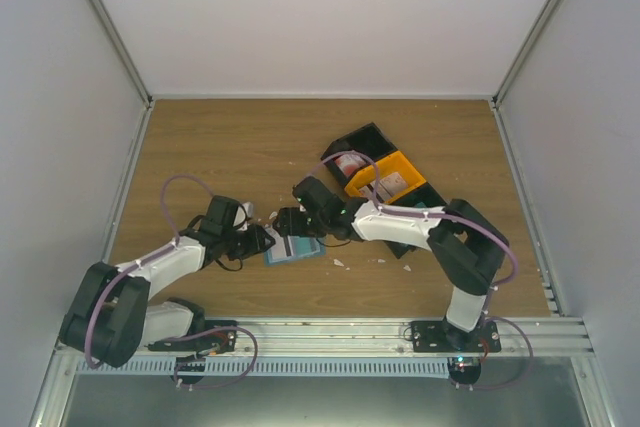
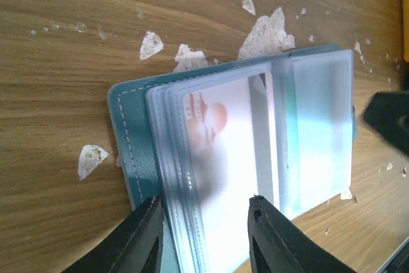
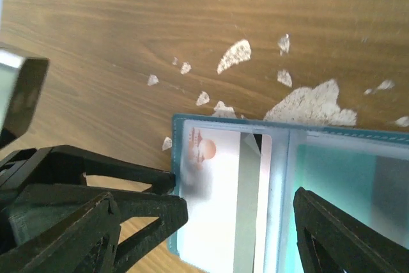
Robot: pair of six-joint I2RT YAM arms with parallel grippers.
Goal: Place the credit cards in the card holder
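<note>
The card holder (image 1: 307,248), teal-edged with clear pockets, lies opened out on the table. A white card with an orange print and a grey stripe lies in its left pocket; in the right wrist view the same card (image 3: 211,190) shows below the right gripper. My left gripper is part open at the holder's left side, its fingertips over the edge and the card; contact cannot be told. Open above the holder, my right gripper has nothing gripped between its fingers. Other cards (image 1: 390,185) rest in the yellow compartment.
A tray with black compartments (image 1: 372,139) and a yellow compartment (image 1: 402,163) stands at the right, partly behind the right arm. White flakes or worn spots (image 2: 268,33) mark the wood. Free table (image 1: 220,147) lies at the back left.
</note>
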